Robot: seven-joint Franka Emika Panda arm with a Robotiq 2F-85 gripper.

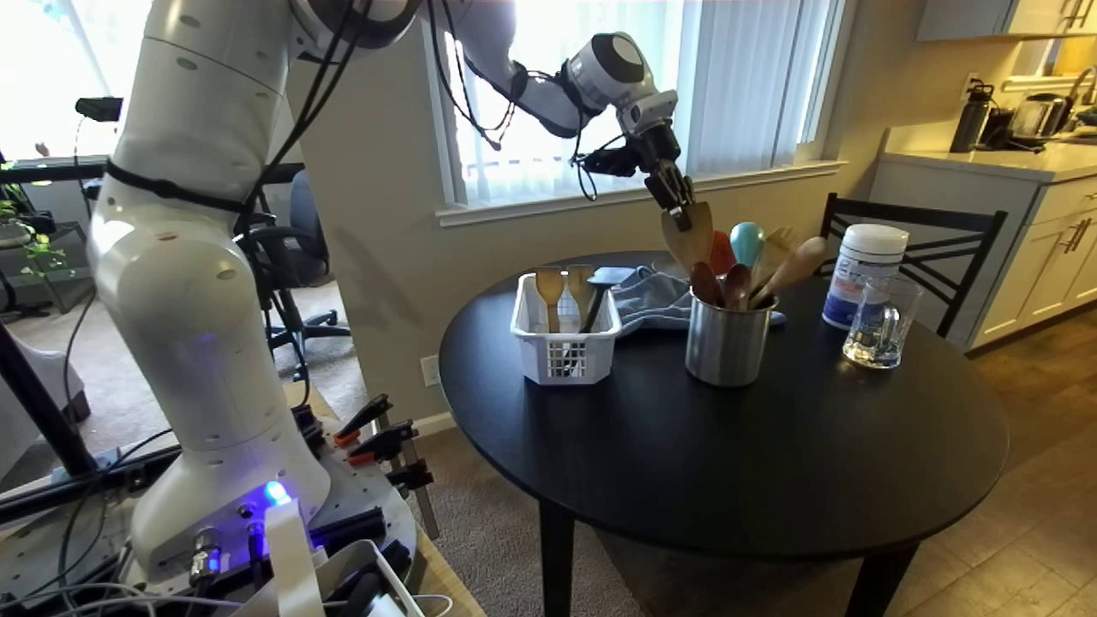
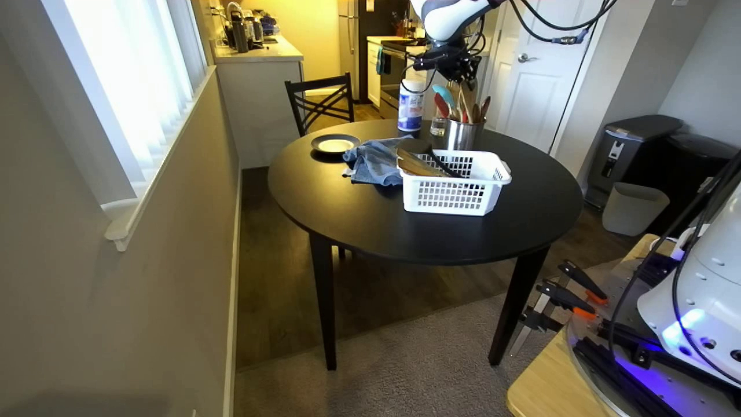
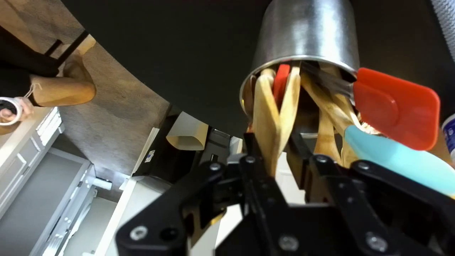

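A steel canister (image 1: 728, 344) full of utensils stands on the black table. My gripper (image 1: 680, 214) is just above it, tilted, at the top of a broad wooden spatula (image 1: 689, 238). In the wrist view, the gripper is partly open, its fingers (image 3: 299, 160) visibly apart. A pale wooden utensil (image 3: 266, 115) reaches up into the gap; firm contact on both sides does not show. Close by in the canister are a red spatula (image 3: 394, 108), a turquoise utensil (image 3: 392, 155) and several wooden ones. Exterior view 2 shows the gripper (image 2: 461, 73) only as a dark shape.
Left of the canister sits a white basket (image 1: 566, 360) with several utensils, a blue cloth (image 1: 655, 300) behind. A white tub (image 1: 866, 269) and glass mug (image 1: 881, 327) stand to the right. A plate (image 2: 334, 143) lies near the window side. The table's front is clear.
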